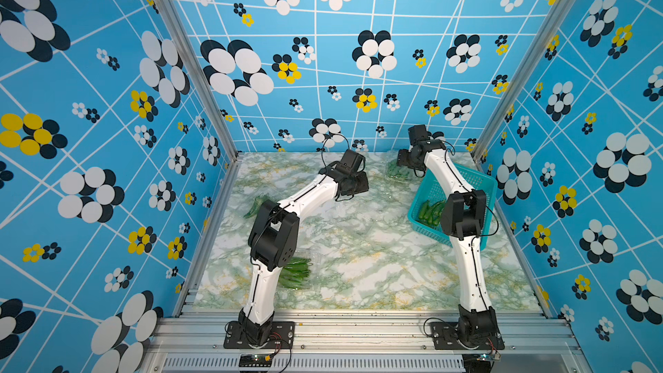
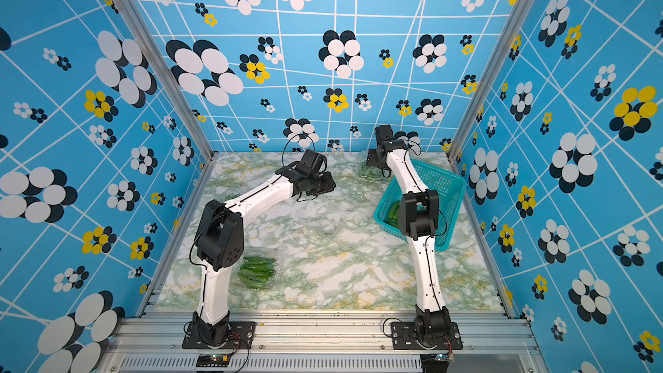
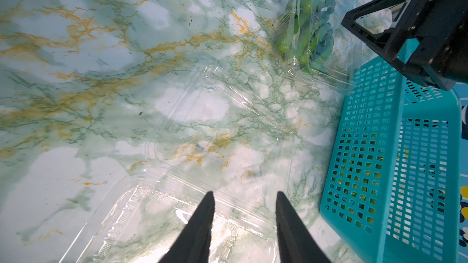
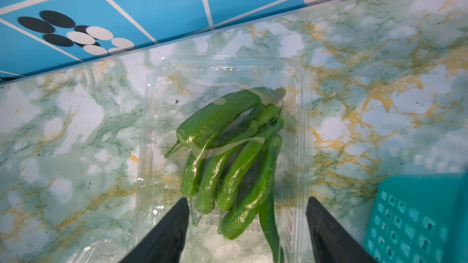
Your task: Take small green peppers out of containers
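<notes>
Several small green peppers (image 4: 238, 165) lie in a clear plastic container (image 4: 298, 117) by the back wall. My right gripper is above that container, open, with nothing between its fingers. An empty clear container (image 3: 219, 199) rests on the marble table, hard to make out against it. My left gripper is over this empty one, part open, its fingers apart with no object held between them; whether they touch its wall cannot be told. More green peppers (image 1: 430, 214) are in the teal basket (image 1: 416, 223) on the right.
A pack of long green vegetables (image 2: 257, 271) sits at the front left. Another green bundle (image 1: 256, 206) lies partly hidden behind the left arm. The front middle of the table (image 1: 373, 262) is bare.
</notes>
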